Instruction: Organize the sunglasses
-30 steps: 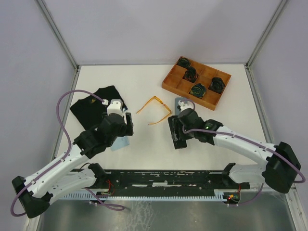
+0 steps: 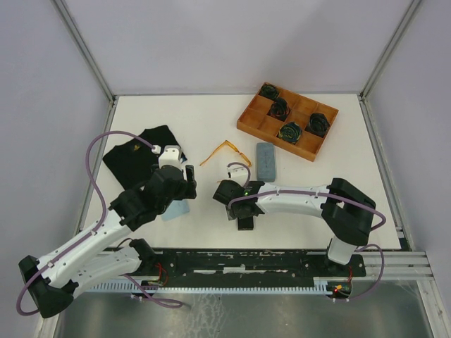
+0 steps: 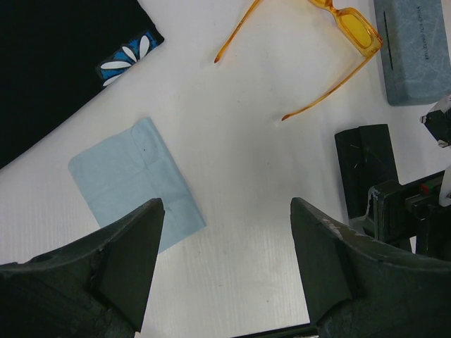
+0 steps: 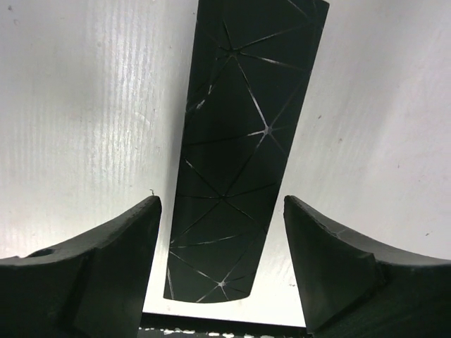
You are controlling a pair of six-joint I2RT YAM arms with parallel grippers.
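Observation:
Amber-framed sunglasses (image 2: 227, 146) lie unfolded on the white table; their temples (image 3: 319, 101) show in the left wrist view. Right of them is a grey-blue hard case (image 2: 266, 163). A black case with a web of crease lines (image 4: 225, 151) lies on the table under my right gripper. The right fingers stand part open astride the case's near end, with a thin gap visible on each side. My left gripper (image 2: 189, 182) is open and empty, near a light blue cloth (image 3: 137, 176). In the top view the right arm hides much of the black case.
At the back right sits a wooden divided tray (image 2: 303, 105) with several dark coiled items in its compartments. A black cloth or garment (image 2: 127, 163) lies at the left, partly behind the left arm. Bare table shows between the blue cloth and the black case.
Since a second ago, my right arm and the black case have shifted left and toward the front edge. The left arm stays still.

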